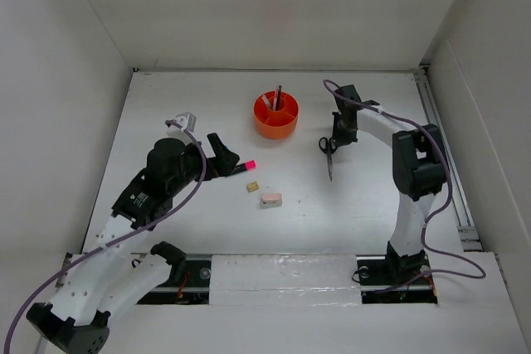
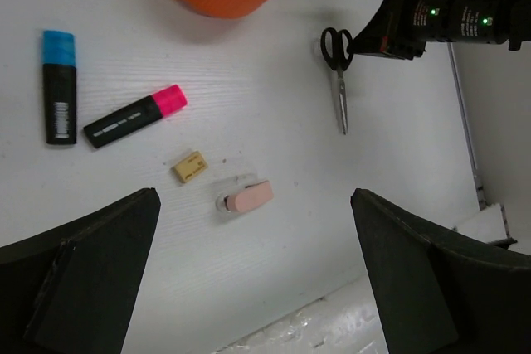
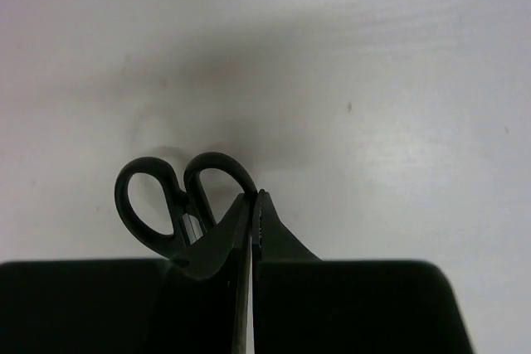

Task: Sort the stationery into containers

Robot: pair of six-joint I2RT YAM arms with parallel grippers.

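Black-handled scissors (image 3: 133, 205) have one finger loop pinched by my right gripper, which is shut on it. In the top view their blades (image 1: 329, 168) point toward the front of the table. The left gripper is open and empty, above the left side of the table. Below it lie a black highlighter with a blue cap (image 2: 60, 89), another with a pink cap (image 2: 137, 116), a small tan eraser (image 2: 190, 167) and a pink-and-white block (image 2: 249, 196). The orange divided container (image 1: 275, 127) holds a few pens (image 1: 277, 98).
White walls (image 1: 274, 10) enclose the back and sides of the table. Bare tabletop (image 1: 357, 213) lies in front of the scissors, and there is a clear gap between them and the container.
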